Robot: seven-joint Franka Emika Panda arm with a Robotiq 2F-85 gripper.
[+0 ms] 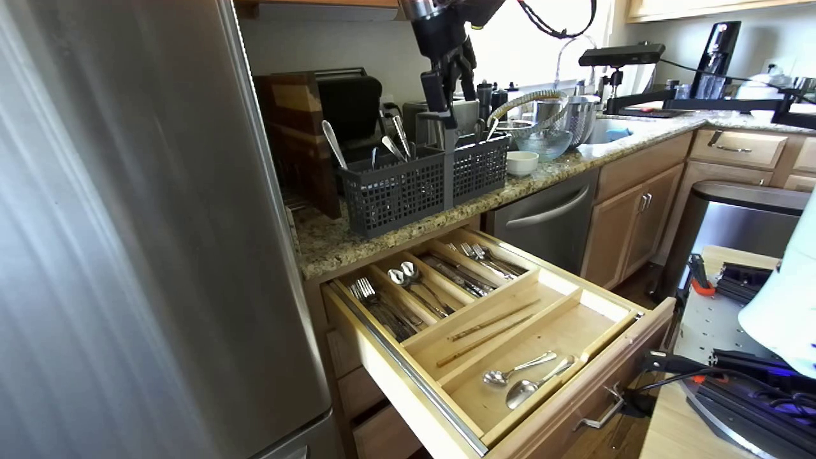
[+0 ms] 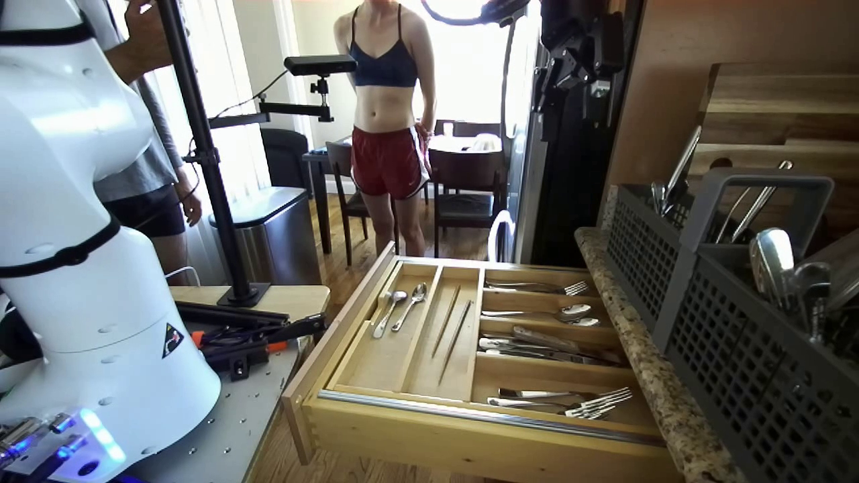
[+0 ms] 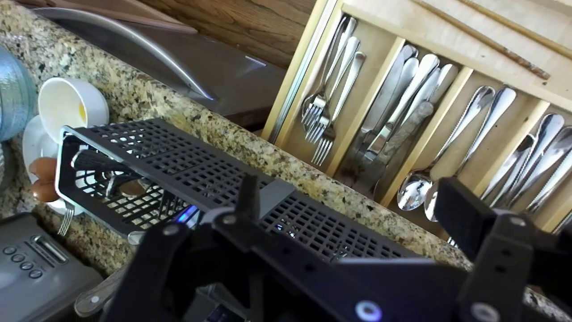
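Observation:
Above the grey cutlery basket point(image 1: 394, 195) on the counter, my gripper point(image 1: 460, 108) points down and stands open. Its two dark fingers point(image 3: 247, 197) are spread wide in the wrist view, and no object shows between them. Metal handles point(image 1: 333, 144) stick up out of the basket's near half. Below the counter the wooden drawer point(image 2: 483, 435) is pulled out. Its compartments hold forks point(image 3: 320, 124), knives point(image 3: 394, 120), spoons point(image 3: 414, 190) and more forks point(image 2: 600, 402). Two spoons point(image 1: 522, 391) lie in the front compartment, and two chopsticks point(image 1: 489, 321) in the one behind it.
Beside the basket stand a white bowl point(image 1: 522, 163), a glass bowl point(image 1: 547, 143) and a toaster point(image 3: 37, 273). Wooden boards point(image 1: 302, 130) lean behind it, near the fridge point(image 1: 145, 229). In exterior view 2, a person point(image 2: 390, 104) stands beyond the drawer and another is partly hidden behind the arm.

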